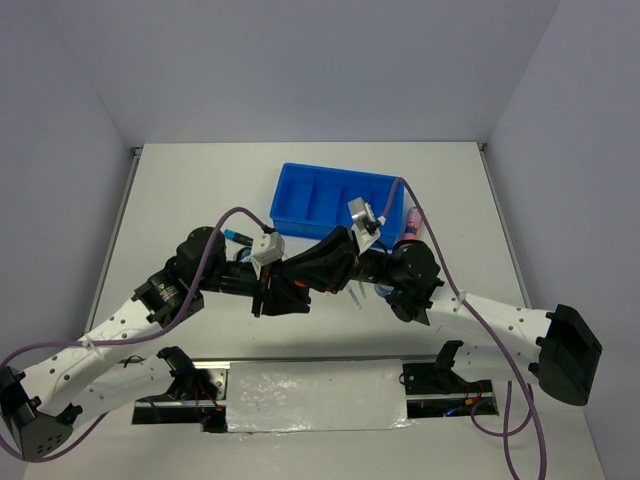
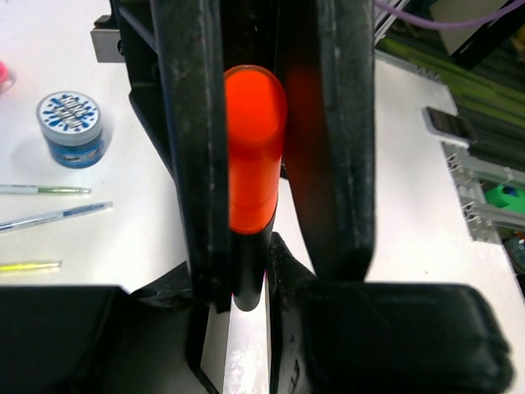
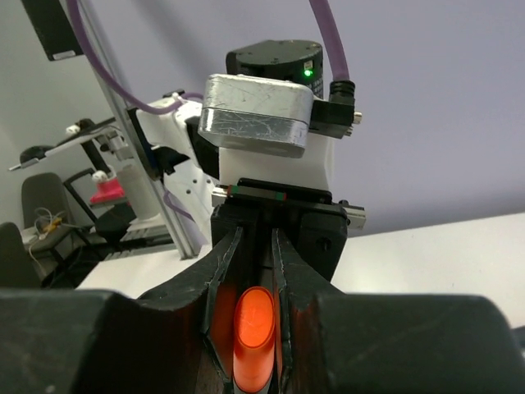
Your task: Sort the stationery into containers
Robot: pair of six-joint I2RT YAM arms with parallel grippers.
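Observation:
My two grippers meet over the middle of the table, both shut on one orange-red marker with a dark lower part. In the left wrist view the marker (image 2: 253,148) stands between my left gripper's dark fingers; in the right wrist view its orange end (image 3: 254,336) sits between the fingers of my right gripper. From above, the left gripper (image 1: 285,295) is under the right gripper (image 1: 310,268), which largely hides the marker. A blue jar (image 2: 72,144) and several pens, such as a clear one (image 2: 57,215), lie on the table.
An empty blue divided container (image 1: 335,195) stands at the back centre. A pink item (image 1: 411,222) lies at its right, a blue-dark item (image 1: 238,237) left of centre. The table (image 1: 180,190) is clear at the back left and along the front.

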